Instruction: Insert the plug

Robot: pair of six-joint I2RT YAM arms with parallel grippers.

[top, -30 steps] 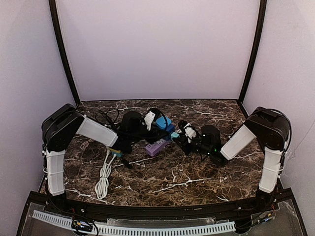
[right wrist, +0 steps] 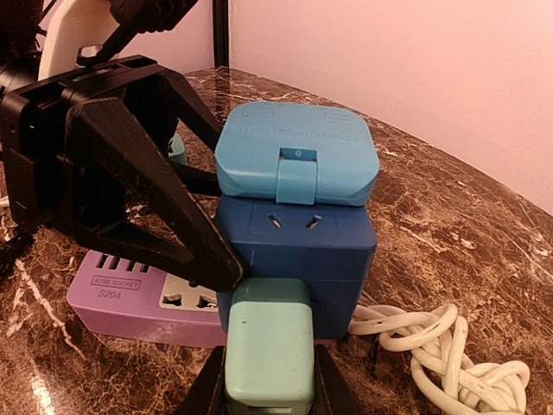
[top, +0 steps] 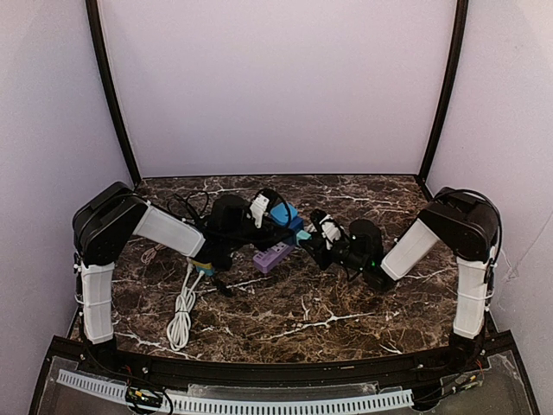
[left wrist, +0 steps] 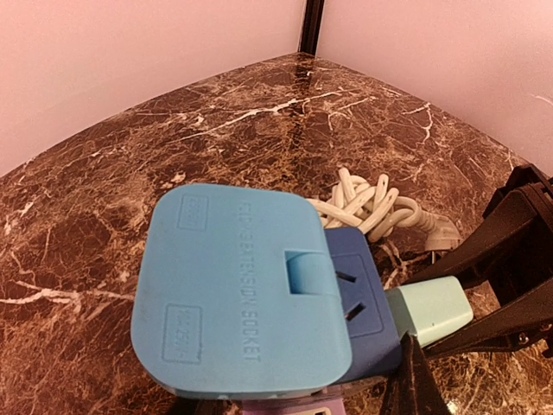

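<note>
The pale green plug [right wrist: 270,346] sits against the side of the dark blue socket block [right wrist: 298,242], with no clear gap between them; its prongs are hidden. A light blue folding cover [left wrist: 242,285] tops the block. My left gripper [top: 281,232] is shut on the block, one of its black fingers [right wrist: 164,190] reaching along its side. At the plug's outer end, my right gripper stands part open, its fingers [right wrist: 207,380] on either side of the plug. Whether they touch the plug cannot be made out.
Below the block lies a purple power strip [right wrist: 147,294] on the dark marble table [top: 294,337]. A knotted white cord [right wrist: 449,354] is close by, and another white cable bundle [top: 181,324] rests front left. The table's front middle is clear.
Over the last second both grippers have shifted slightly left, carrying the block and plug. Since about a second ago, the right gripper has edged slightly to the left.
</note>
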